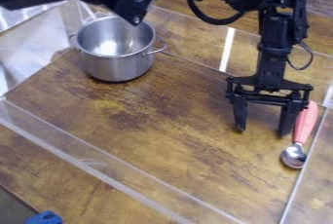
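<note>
The black gripper [263, 121] is low over the wooden table at the right, fingers spread apart and nothing visible between them. Just right of it lies a scoop [306, 123] with a pink handle and a silver head at its lower end, close beside the right finger. A steel pot [115, 64] with side handles stands at the upper left.
The middle and lower left of the table [143, 145] are bare. Clear plastic strips or edges run along the left and right sides. A small blue object [43, 217] sits at the bottom-left corner. The arm spans the top of the view.
</note>
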